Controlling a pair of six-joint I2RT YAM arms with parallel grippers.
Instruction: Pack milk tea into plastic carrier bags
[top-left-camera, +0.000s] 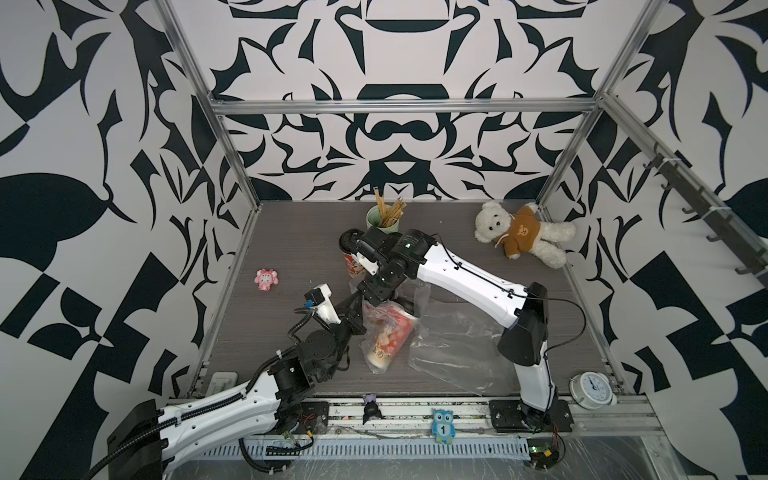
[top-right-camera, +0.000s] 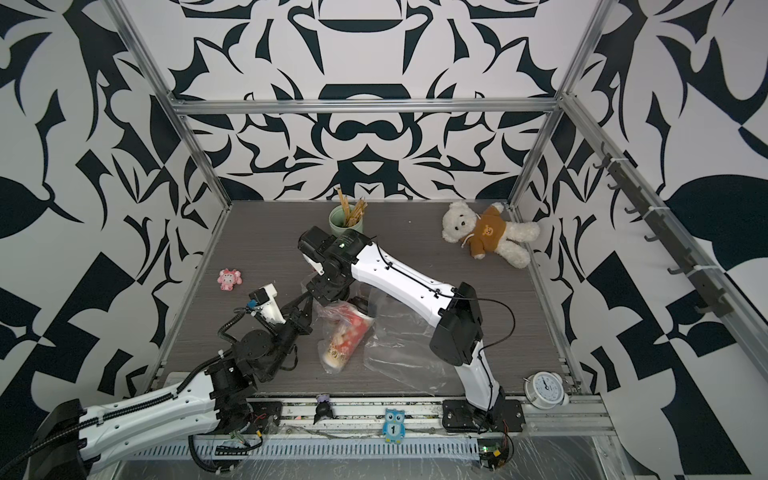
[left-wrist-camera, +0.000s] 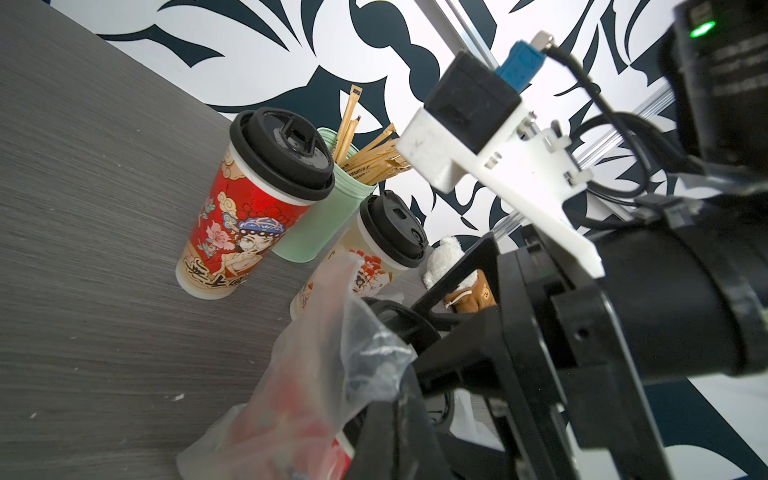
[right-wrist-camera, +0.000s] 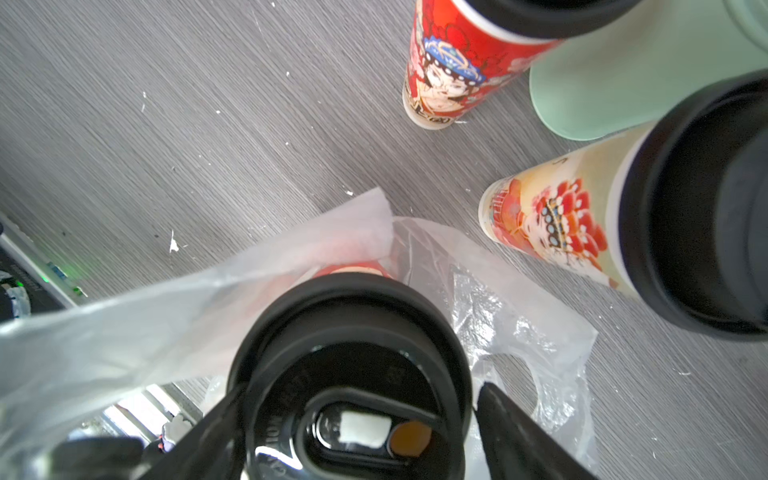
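Observation:
A red patterned milk tea cup (top-left-camera: 389, 336) shows through a clear plastic bag (top-left-camera: 374, 356) at the table's front middle, leaning. My left gripper is shut on the bag's edge, which bunches at its fingertips. Inside the bag's mouth, a black cup lid (right-wrist-camera: 352, 316) lies between the fingers of my right gripper. Those fingers (right-wrist-camera: 512, 440) stand apart beside the lid, with a slim gap at its right. Most of that cup's body is hidden below its lid. Farther back, a red cup (left-wrist-camera: 248, 212) and a cream cup (left-wrist-camera: 368, 268) stand outside the bag.
Behind the loose cups is a green holder (top-left-camera: 384, 228) of wrapped straws. An empty clear bag (top-left-camera: 460, 344) lies flat on the right. A teddy bear (top-left-camera: 524, 232) rests at the back right, and a pink toy (top-left-camera: 266, 278) at the left.

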